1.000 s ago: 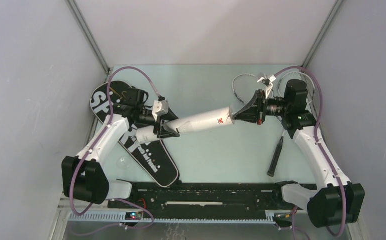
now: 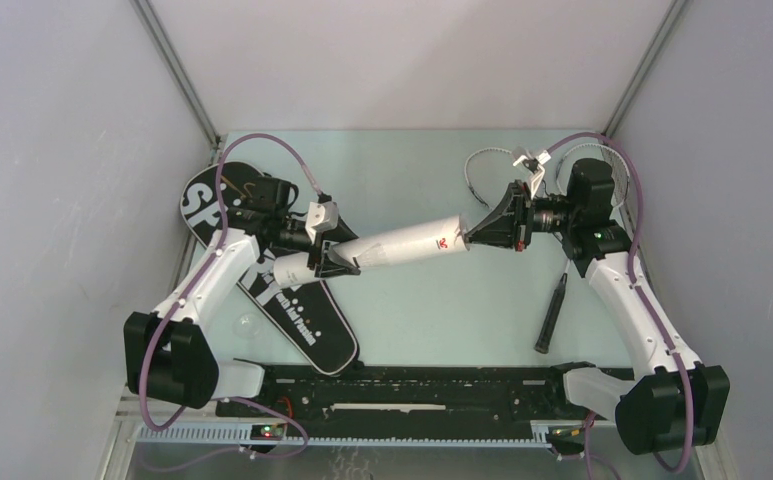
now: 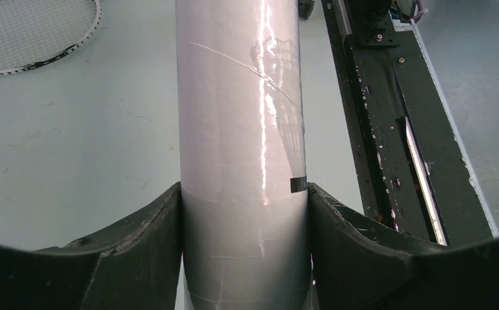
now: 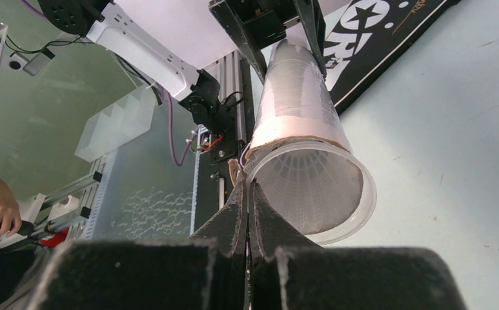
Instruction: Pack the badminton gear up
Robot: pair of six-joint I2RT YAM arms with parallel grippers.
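A long white tube (image 2: pixel 402 245), in plastic wrap, hangs nearly level above the table. My left gripper is shut on it, one finger on each side. At the tube's open right end, the right wrist view shows the pale mesh skirt of a shuttlecock (image 4: pixel 308 184), its round rim standing just past the cardboard edge. My right gripper is shut with its fingertips at the left side of that rim; whether the rim is pinched is hard to tell. A black racket bag (image 2: pixel 307 325) lies under the left arm.
Two rackets lie at the right, partly under the right arm; one dark handle (image 2: pixel 552 315) points forward. A clear round lid (image 2: pixel 246 326) rests left of the bag. Table space (image 2: pixel 432 320) in the middle is bare.
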